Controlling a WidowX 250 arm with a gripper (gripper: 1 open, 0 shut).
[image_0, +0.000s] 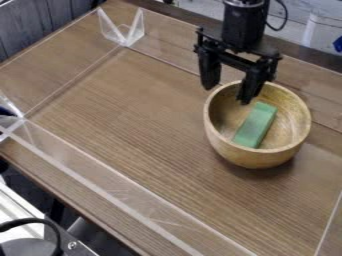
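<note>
My black gripper reaches down from the top of the camera view, its two fingers spread open over the back left part of a round wooden bowl. In the bowl lies a green block, just below and right of the fingers, with nothing seen held between them.
The wooden table is mostly clear to the left and front of the bowl. Clear plastic pieces stand at its back left edge, and strips run along the left side. A black cable shows at the bottom left.
</note>
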